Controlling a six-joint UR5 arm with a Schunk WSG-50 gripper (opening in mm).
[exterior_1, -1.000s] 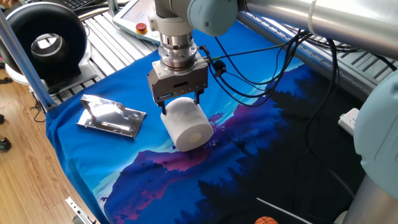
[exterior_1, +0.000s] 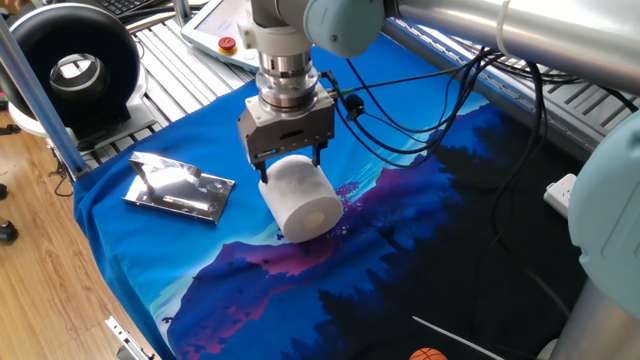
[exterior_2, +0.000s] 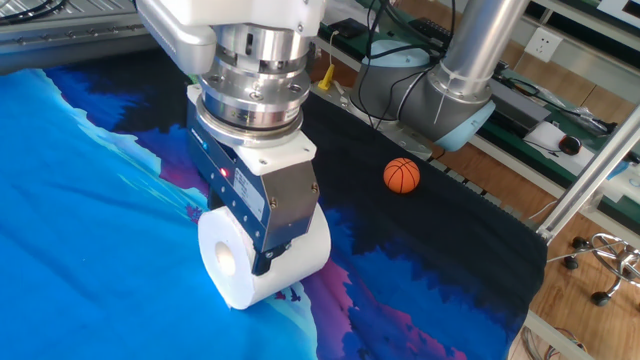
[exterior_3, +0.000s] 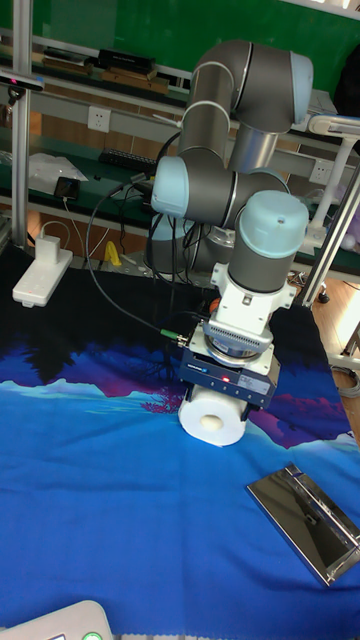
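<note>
A white paper roll lies on its side on the printed cloth, one end with its core facing the camera in exterior view 1. My gripper points down over the roll, one finger on either side of it. In exterior view 2, the near finger lies close along the side of the roll, low over the cloth. The far finger is mostly hidden there. Exterior view 3 shows the roll directly below the gripper body. Whether the fingers press on the roll or only straddle it cannot be made out.
A shiny metal stand rests on the blue cloth left of the roll. An orange basketball-patterned ball sits on the dark part of the cloth. A white power strip lies near the far edge. Cloth in front of the roll is clear.
</note>
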